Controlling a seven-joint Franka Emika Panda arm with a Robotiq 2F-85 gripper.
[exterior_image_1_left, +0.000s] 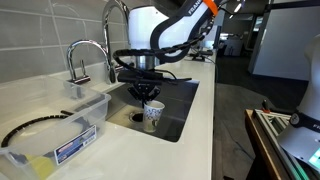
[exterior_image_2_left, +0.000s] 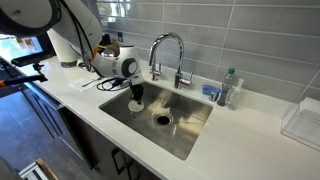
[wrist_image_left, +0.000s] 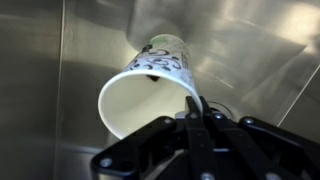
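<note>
A white paper cup with a dark printed pattern is inside the metal sink. My gripper reaches down to it from above and is shut on its rim. From the wrist view, the cup has its open mouth toward the camera, and the inside looks empty apart from a dark spot near its far end. The gripper's dark fingers meet the rim at the lower right. In the second exterior view the cup is at the sink's left side. Whether its base touches the sink floor, I cannot tell.
A curved faucet rises behind the sink. Bottles stand to its right on the counter. A clear plastic bin sits left of the sink in the first exterior view. The front counter is bare.
</note>
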